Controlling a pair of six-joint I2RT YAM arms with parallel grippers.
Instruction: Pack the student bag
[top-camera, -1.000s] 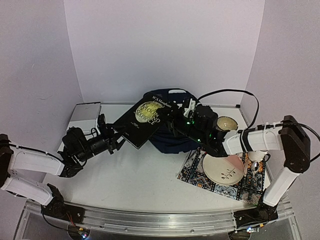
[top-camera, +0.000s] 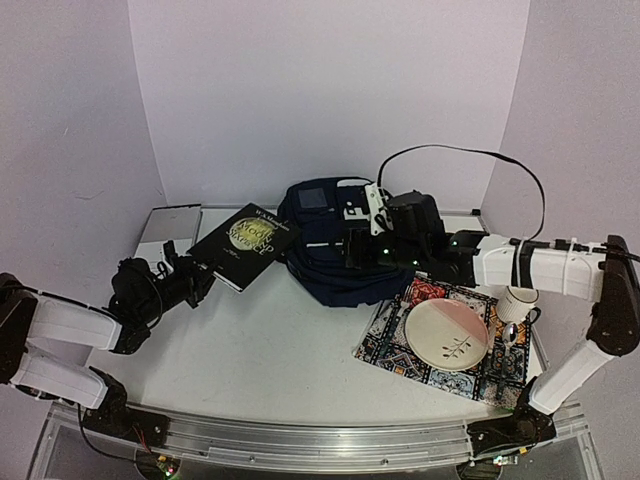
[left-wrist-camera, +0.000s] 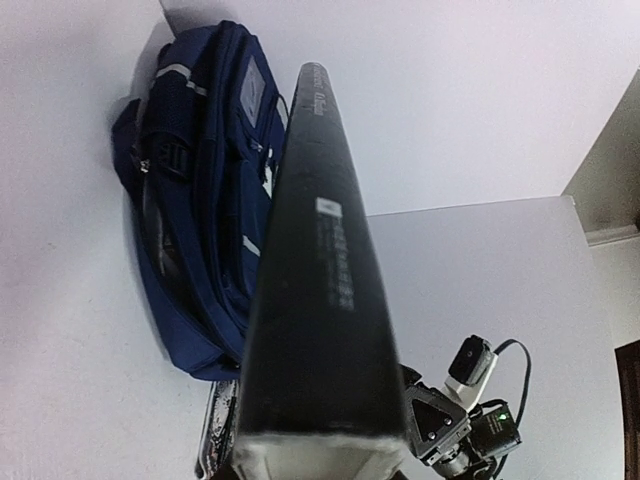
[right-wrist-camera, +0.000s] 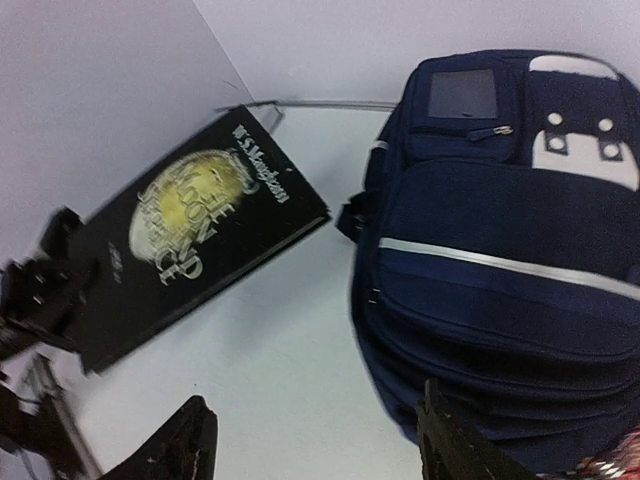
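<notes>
A black book with a yellow moon on its cover is held up over the left of the table. My left gripper is shut on its lower left end. In the left wrist view the book's spine runs away from the gripper and hides most of its fingers. The dark blue backpack lies at the back middle, just right of the book. My right gripper stands open over the table in front of the backpack, nothing between its fingers.
A patterned placemat at the right bears a plate, a spoon and a mug. A flat grey item lies at the back left. The table's front middle is clear.
The right gripper has let go of the book and moved up and to the right. My left gripper has carried the book left, uncovering more of the backpack.
</notes>
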